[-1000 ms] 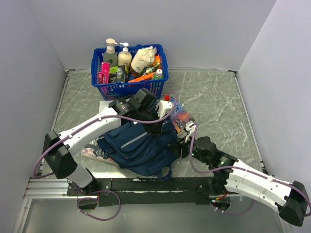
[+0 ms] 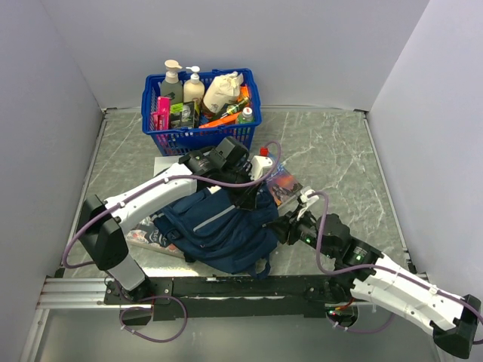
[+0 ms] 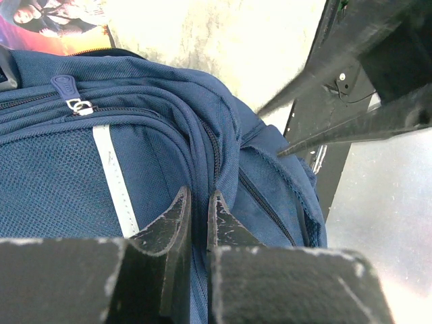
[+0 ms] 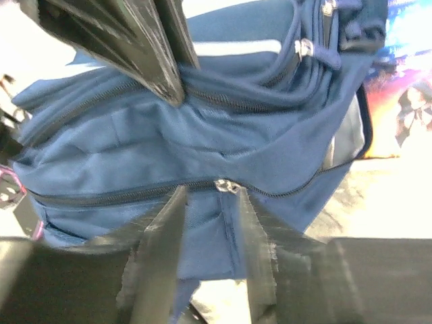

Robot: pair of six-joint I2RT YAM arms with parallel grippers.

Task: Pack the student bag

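Note:
The navy backpack (image 2: 219, 234) (image 3: 67, 175) (image 4: 128, 155) lies crumpled at the front of the worktop. My left gripper (image 2: 246, 200) is shut on a fold of its fabric beside a zipper. My right gripper (image 2: 279, 226) stands at the bag's right side, its blurred fingers apart, facing a zipper with a metal slider (image 4: 227, 185). In the left wrist view its dark fingers reach over the bag's edge from the upper right.
A full blue basket (image 2: 199, 136) of bottles and packages stands at the back. A colourful book (image 2: 283, 181) lies right of the bag, and another printed item (image 2: 147, 235) is partly under its left side. The worktop (image 2: 339, 151) is clear at the back right.
My right gripper has shifted slightly right and the arm behind it has moved down. The left arm has shifted a little, its gripper staying at the bag.

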